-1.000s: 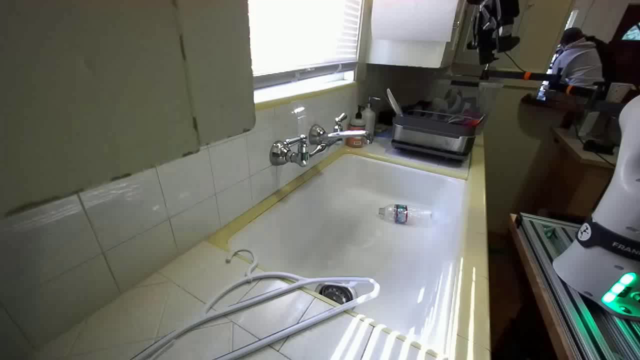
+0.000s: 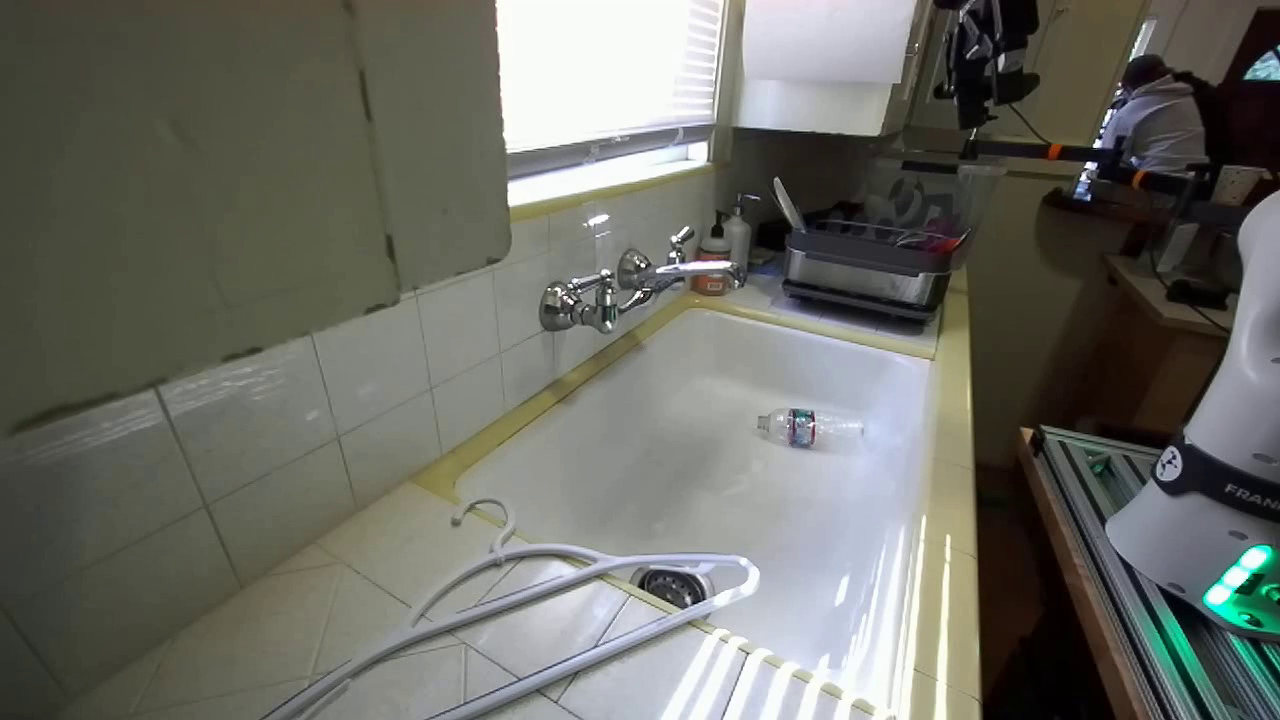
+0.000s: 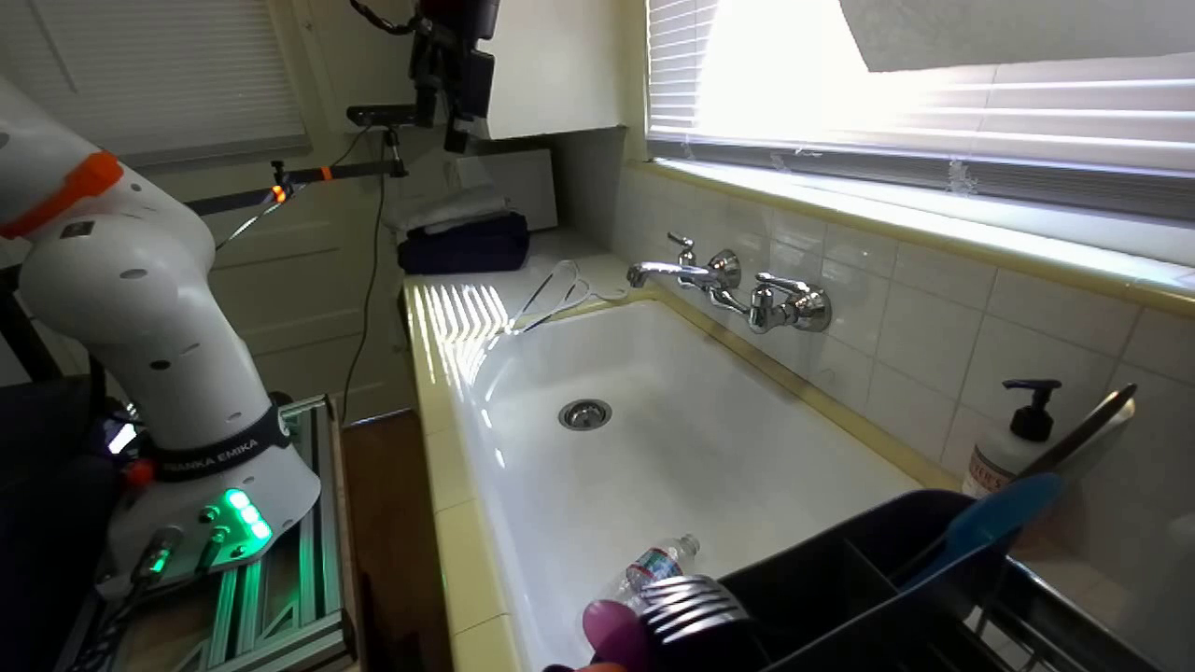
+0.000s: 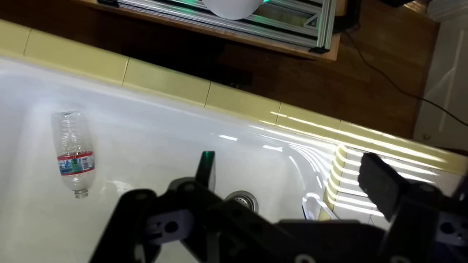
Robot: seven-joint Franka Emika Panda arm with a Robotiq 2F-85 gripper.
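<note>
A clear plastic bottle with a red and blue label lies on its side in the white sink. In the wrist view the bottle is at the left, its neck toward the bottom of the picture. My gripper is open, fingers wide apart with nothing between them, high above the sink. From outside, the gripper hangs well above the counter, clear of everything. A white hanger rests on the tiled counter at the drain end, reaching over the sink edge; only part of it shows in the wrist view.
A dish rack with utensils stands beyond the sink's far end, near soap bottles. The faucet juts from the tiled wall over the basin. Folded cloths lie on the opposite counter. Most of the sink is free.
</note>
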